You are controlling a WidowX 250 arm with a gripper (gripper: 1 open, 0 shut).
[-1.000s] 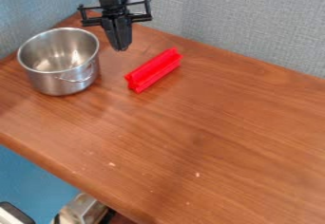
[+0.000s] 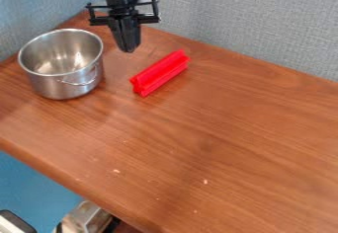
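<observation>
My gripper [image 2: 126, 41] hangs at the top of the camera view, black, pointing down and shut, above the table behind the steel pot and the red bar. The steel pot [image 2: 61, 74] stands at the left of the wooden table. A red elongated bar [image 2: 160, 72] lies diagonally to its right, apart from it. My fingers are clear of both.
The wooden table [image 2: 238, 148] is bare across its right and front. Grey walls [image 2: 258, 25] bound it at the back and left. A metal fixture [image 2: 85, 220] shows at the bottom left, beside the table's edge.
My gripper has shifted very slightly to the right. The pot and red bar have not moved.
</observation>
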